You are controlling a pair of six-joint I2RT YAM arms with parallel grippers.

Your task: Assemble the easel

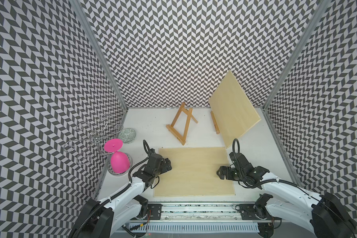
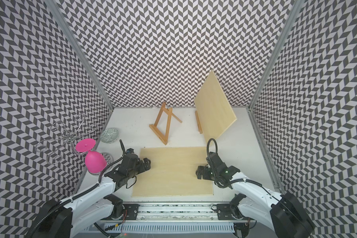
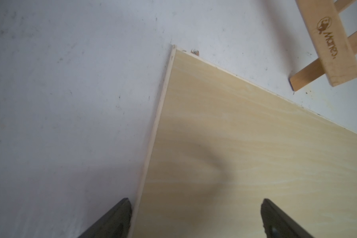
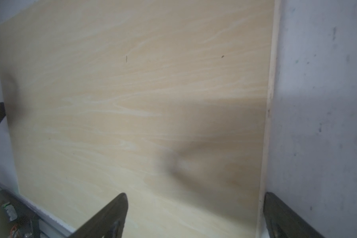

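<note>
A pale plywood board [image 1: 190, 174] lies flat at the front of the table. My left gripper [image 1: 165, 166] is open over its left edge; in the left wrist view that edge runs up between the fingertips. My right gripper [image 1: 224, 172] is open at the right edge, which in the right wrist view runs beside one finger [image 4: 285, 218]. A wooden easel frame [image 1: 186, 123] stands at the back middle. A second board [image 1: 234, 107] leans upright at back right, on or against a wooden piece [image 1: 215, 122].
At the left are a pink object [image 1: 119, 162], a patterned green disc [image 1: 127, 134] and a wire structure. The table [image 1: 142, 115] is clear at back left and at the right.
</note>
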